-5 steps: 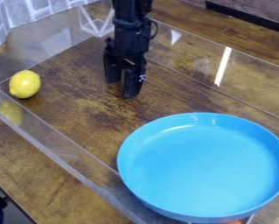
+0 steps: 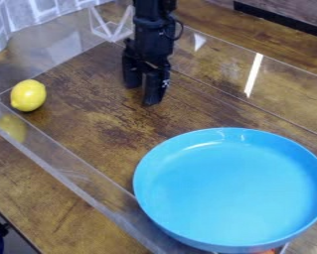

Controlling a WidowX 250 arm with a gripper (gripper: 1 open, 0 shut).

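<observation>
My black gripper [image 2: 146, 77] hangs at the top centre of the camera view, low over the dark wooden surface. Its fingers are dark against the wood, and I see no object clearly between them. A yellow lemon [image 2: 28, 95] lies at the left, apart from the gripper. A large blue plate [image 2: 230, 187] fills the lower right.
Clear plastic walls [image 2: 68, 174] edge the wooden floor [image 2: 107, 119] along the left and bottom. The middle and upper right of the wood are bare. A small orange object is partly hidden beneath the plate's lower edge.
The gripper has shifted very slightly within the same spot at the top centre. The lemon and plate have stayed where they were.
</observation>
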